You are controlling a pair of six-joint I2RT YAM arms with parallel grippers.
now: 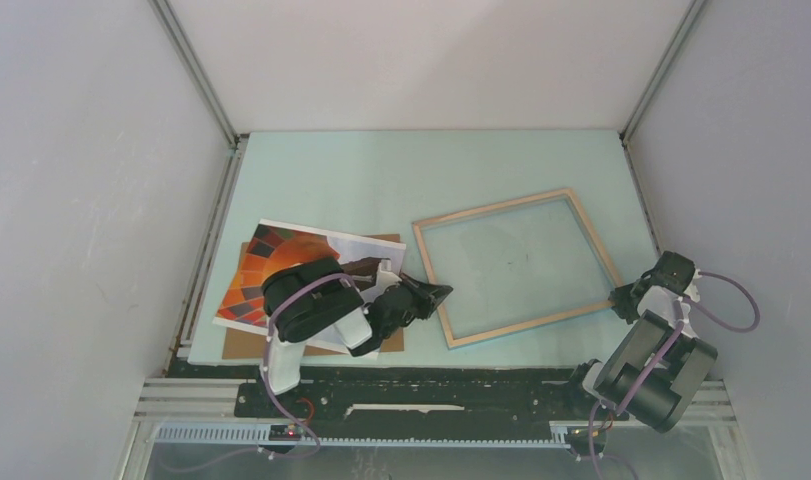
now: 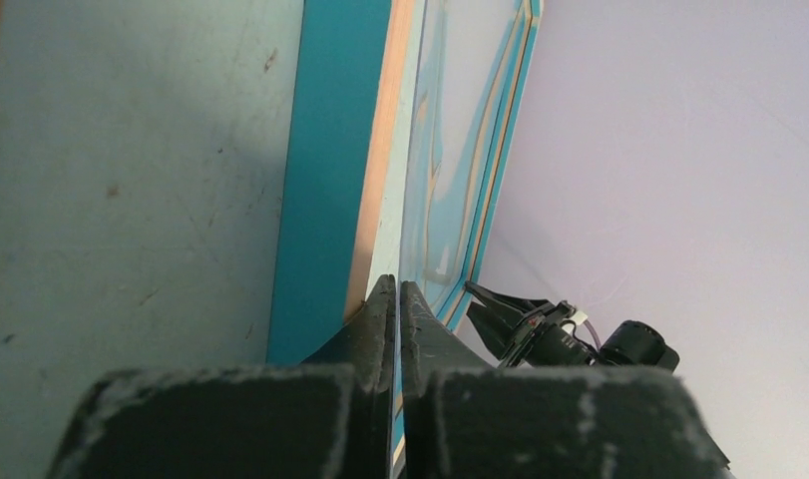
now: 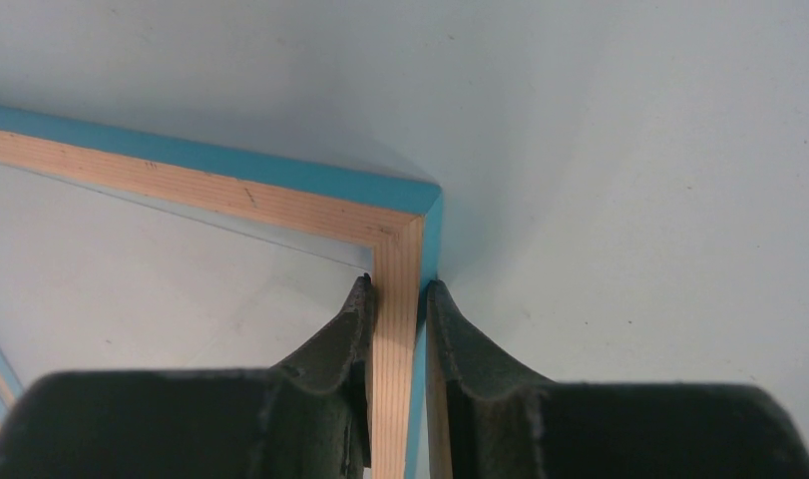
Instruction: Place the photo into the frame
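The wooden frame (image 1: pixel 511 328) with blue outer sides lies tilted on the right half of the table, with a clear pane (image 1: pixel 521 262) inside it. Close to a mitred corner, my right gripper is shut on one frame side. My left gripper (image 1: pixel 448 291) reaches over the frame's left side. In the left wrist view its fingertips (image 2: pixel 382 289) are shut beside the inner wooden edge; the pane's edge runs up to them, and whether it lies between them I cannot tell. The photo (image 1: pixel 271 262), orange with a pale part, lies at the left, partly hidden by my left arm.
A brown backing board (image 1: pixel 243 346) lies under the photo. Behind the frame and photo the pale table (image 1: pixel 401 170) is clear. Side walls stand close on both sides, the right one near my right arm.
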